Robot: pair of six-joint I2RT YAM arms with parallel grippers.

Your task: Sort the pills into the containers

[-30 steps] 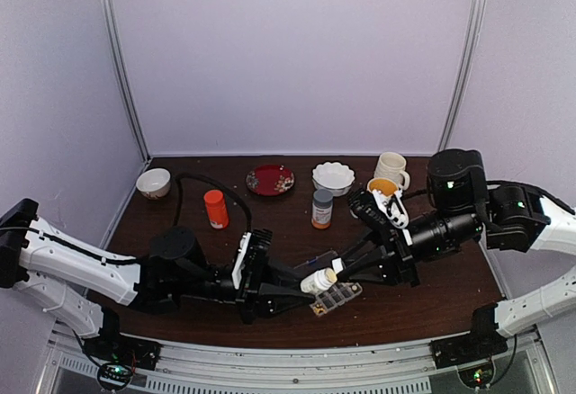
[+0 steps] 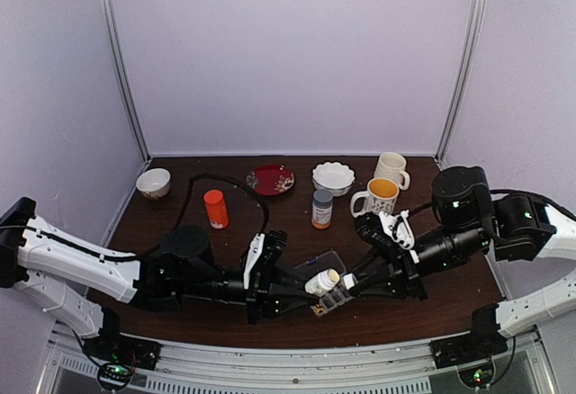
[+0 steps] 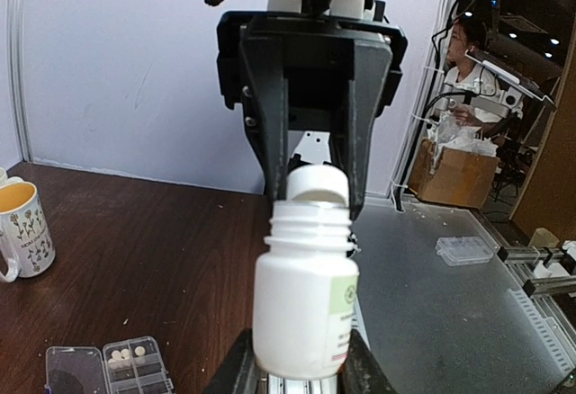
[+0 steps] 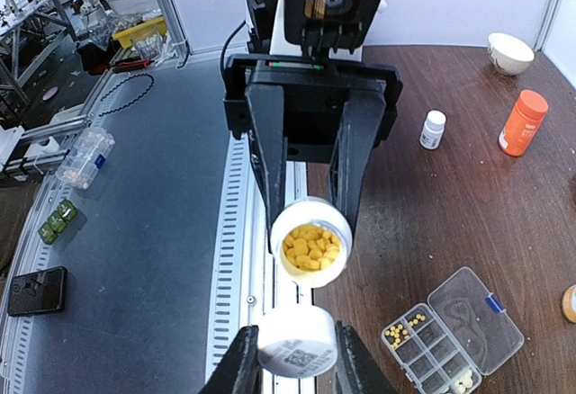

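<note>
My left gripper point(image 2: 310, 299) is shut on a white pill bottle point(image 3: 304, 308), tilted, its open mouth showing yellow pills point(image 4: 311, 248) inside. Just right of the mouth, my right gripper point(image 2: 353, 284) is shut on the white cap point(image 4: 297, 340). A gap separates cap and bottle in the right wrist view. Below them on the table lies the clear pill organizer point(image 4: 435, 344), its lid point(image 4: 477, 317) folded open. Small yellow pills point(image 4: 396, 332) sit in compartments at one end and white pills point(image 4: 464, 380) at the other. In the top view, the arms and bottle partly cover the organizer.
Behind the arms stand an orange bottle point(image 2: 216, 209), a grey-capped bottle point(image 2: 322, 208) and a patterned mug point(image 2: 382, 196). A second, capped white bottle point(image 4: 433, 129) is upright on the table. Bowls, a red plate point(image 2: 270, 180) and another mug line the back.
A second ago the cap was up against the bottle's mouth; now it stands clear of it to the right. My left gripper has shifted slightly right over the last second, still with the bottle.
</note>
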